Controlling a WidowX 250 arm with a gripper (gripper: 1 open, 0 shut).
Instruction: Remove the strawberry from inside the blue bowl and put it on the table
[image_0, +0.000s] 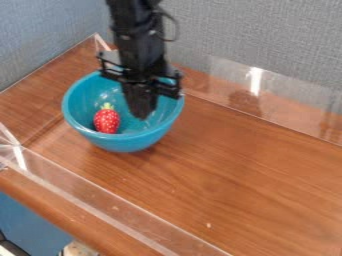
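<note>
A red strawberry (107, 121) with a small green top lies inside the blue bowl (127, 143), toward its left front side. Over the bowl's back right part hangs my black gripper (142, 92), its lower end overlapping the bowl's interior in the picture. The strawberry is in plain sight to the left of and below the gripper, apart from it. How far apart the fingers stand is unclear in this small, blurred view.
Bare wooden table (247, 170) stretches to the right of the bowl. A clear barrier (94, 200) runs along the front edge, and another transparent strip (267, 90) borders the back. Grey walls (254, 35) rise behind.
</note>
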